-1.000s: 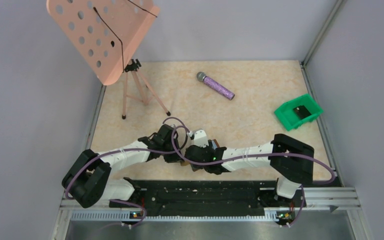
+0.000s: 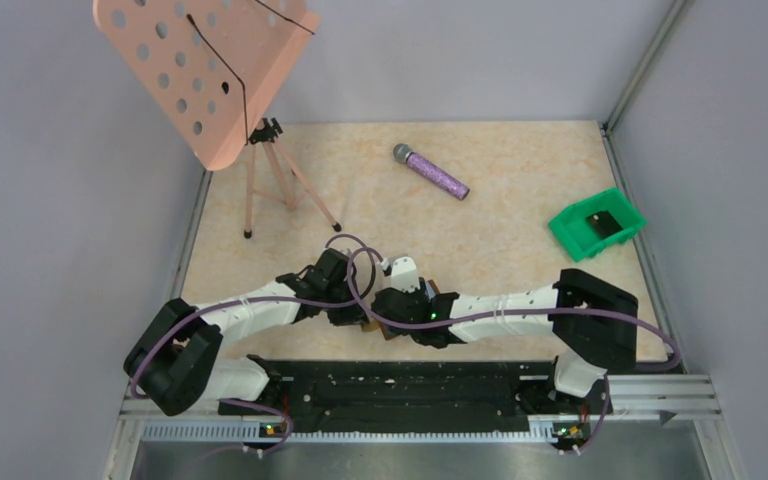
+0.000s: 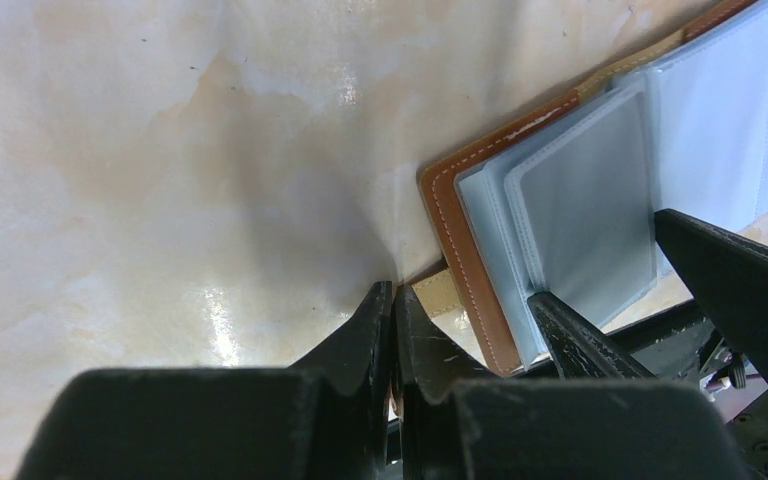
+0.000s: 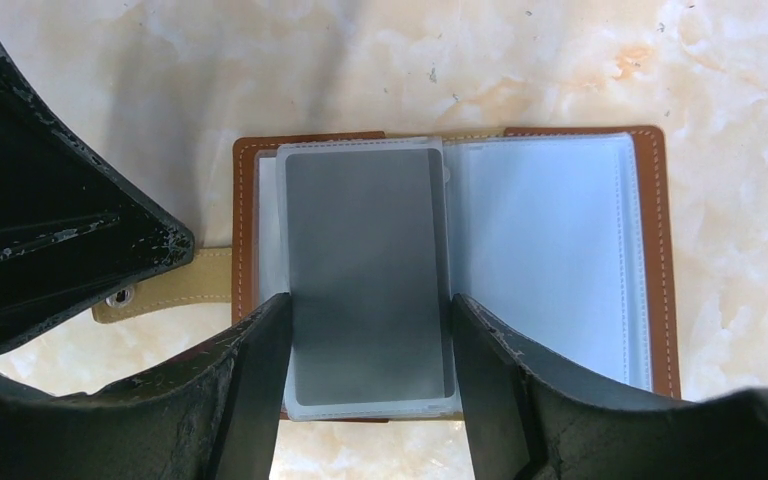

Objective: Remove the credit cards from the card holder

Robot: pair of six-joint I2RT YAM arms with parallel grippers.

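The brown card holder [image 4: 665, 260] lies open on the table, its clear sleeves facing up. On its left side a sleeve page with a dark grey card [image 4: 370, 270] shows; the right sleeve [image 4: 550, 240] looks pale and empty. My right gripper is open above the holder, one finger on each side of the grey page. The tan strap [image 3: 438, 293] sticks out from the holder's side, and my left gripper is shut on it. In the top view both grippers hide most of the holder.
A green basket [image 2: 572, 240] with a dark flat item [image 2: 603, 224] inside stands at the right. A purple microphone [image 2: 437, 175] lies at the back, and a pink tripod stand [image 2: 275, 165] is at the back left. Open table lies between them.
The left arm has stayed still.
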